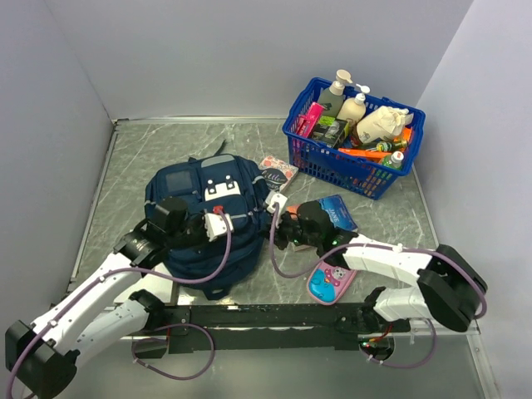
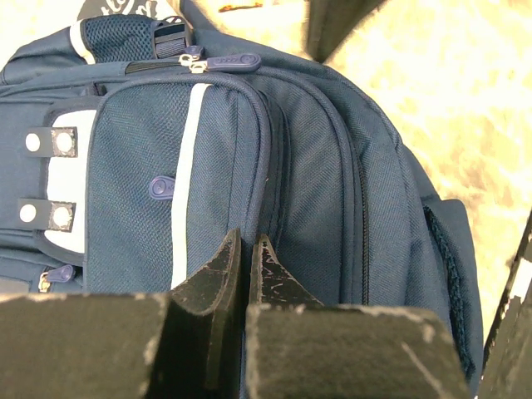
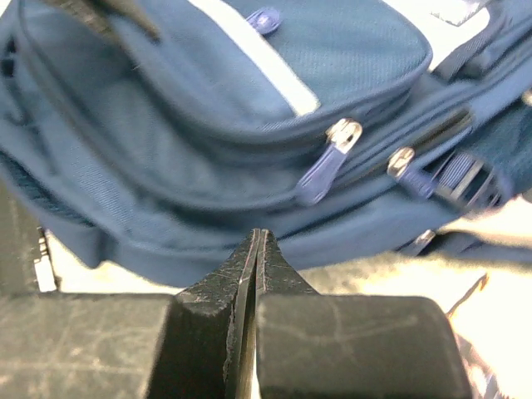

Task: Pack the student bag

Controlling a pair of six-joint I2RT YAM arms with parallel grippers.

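Observation:
The navy backpack [image 1: 179,187] lies on the floor at left of centre. My left gripper is shut on the piped edge of its front pocket; the piping runs between the fingers. My right gripper is shut with nothing between its fingertips, near the bag's side. In the right wrist view, a main-compartment zipper pull [image 3: 416,179] lies up and to the right of the fingers, outside them, beside a short open stretch of zipper. The front-pocket zipper pull [image 3: 324,170] hangs nearer, above the fingertips.
A blue basket [image 1: 353,176] full of bottles and packets stands at the back right. Beside the bag are a patterned book [image 1: 278,173], a blue book [image 1: 338,212] and a pink-and-blue case [image 1: 328,284]. Bare floor shows at back left.

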